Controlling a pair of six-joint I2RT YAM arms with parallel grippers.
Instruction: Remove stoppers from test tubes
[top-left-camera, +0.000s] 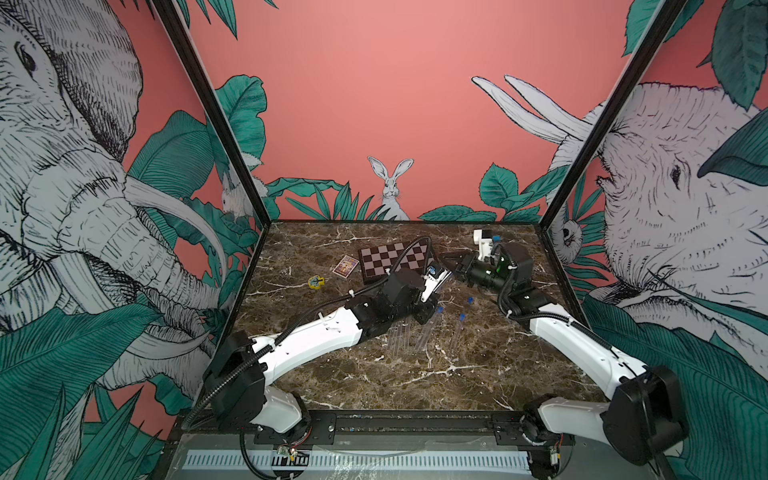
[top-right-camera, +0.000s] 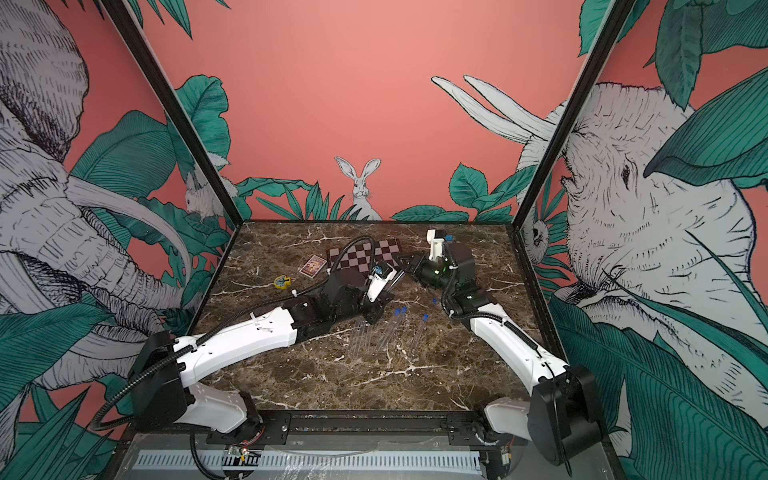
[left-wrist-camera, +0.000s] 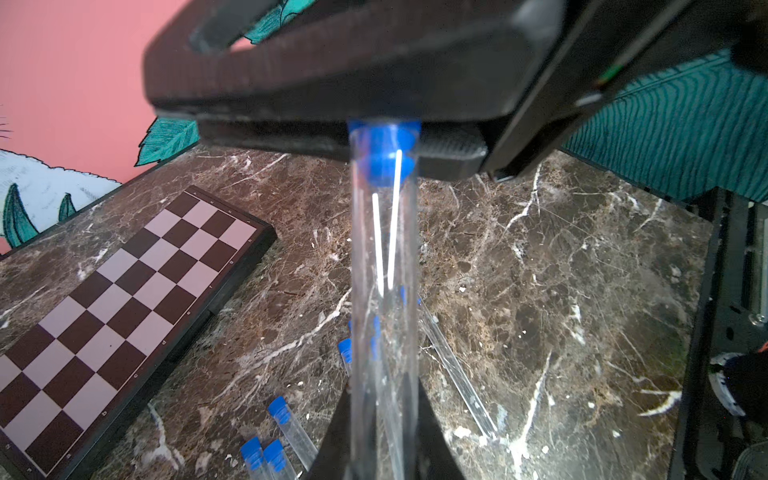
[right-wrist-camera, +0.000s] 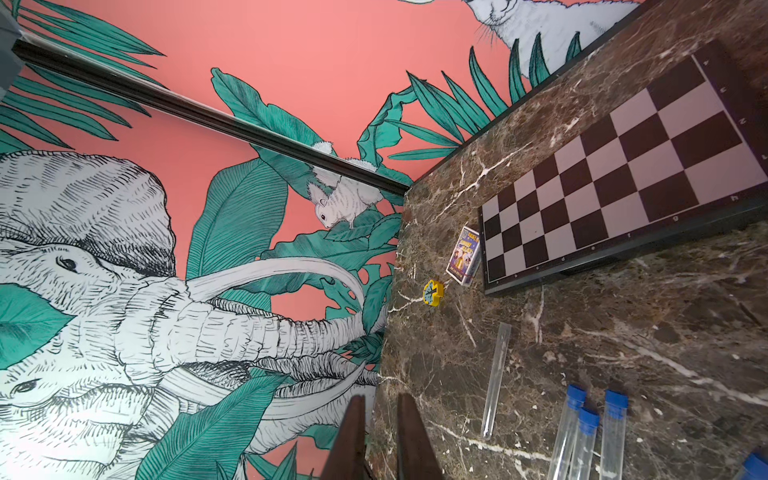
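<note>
A test tube (left-wrist-camera: 384, 240) with a blue stopper (left-wrist-camera: 384, 152) is held in my left gripper (top-left-camera: 440, 284), which is shut on it and fills the lower middle of the left wrist view. The dark fingers of my right gripper (top-right-camera: 412, 268) reach across the tube's stopper end in that view; whether they grip it is hidden. In the right wrist view the right fingertips show at the bottom, their opening unclear. Several tubes with blue stoppers (right-wrist-camera: 616, 404) lie on the table below, and a tube without a visible stopper (right-wrist-camera: 496, 380) lies among them.
The chessboard (right-wrist-camera: 608, 176) lies at the back middle, with a card box (right-wrist-camera: 464, 256) and a small yellow toy (right-wrist-camera: 433, 293) left of it. The marble table (top-left-camera: 432, 384) has clear room at the front and sides.
</note>
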